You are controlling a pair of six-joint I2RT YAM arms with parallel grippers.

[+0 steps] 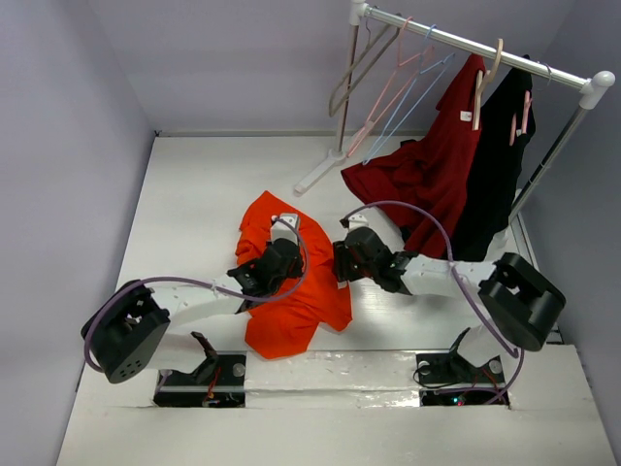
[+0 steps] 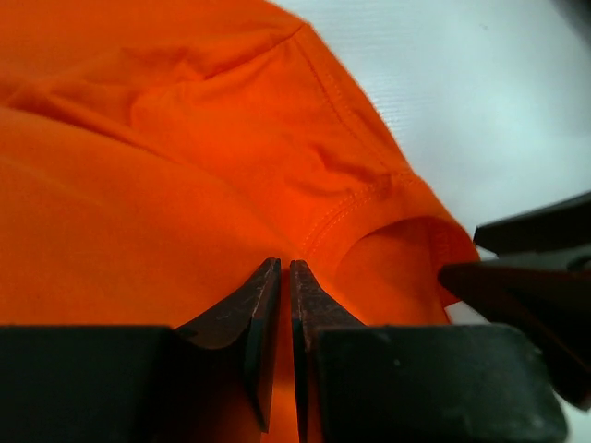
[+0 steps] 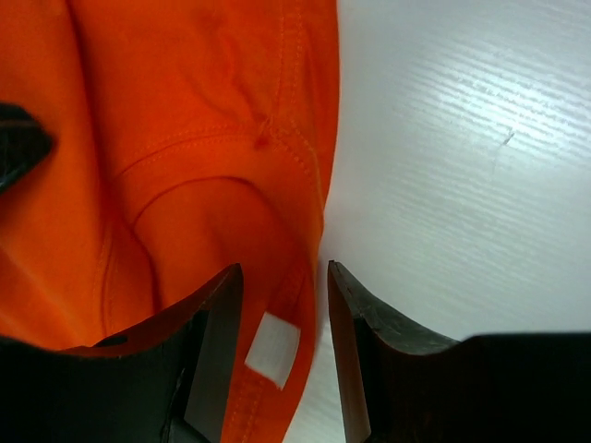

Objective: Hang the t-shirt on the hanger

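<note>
The orange t-shirt (image 1: pixel 283 328) lies folded and rumpled on the white table, both arms over it. In the left wrist view my left gripper is shut above the orange cloth (image 2: pixel 166 212); whether any fabric is pinched between its tips does not show. The right gripper stands open at the shirt's right edge, one finger over cloth and the other over bare table. A white tag (image 3: pixel 274 349) on that edge appears between its fingers. Empty hangers, a pink one (image 1: pixel 389 89) and a blue one (image 1: pixel 415 96), hang from the rail.
The clothes rack's rail (image 1: pixel 456 42) crosses the back right. A dark red shirt (image 1: pixel 427 175) and a black garment (image 1: pixel 493 175) hang there, reaching down near the right arm. Free table lies left of the orange shirt. The two grippers are close together.
</note>
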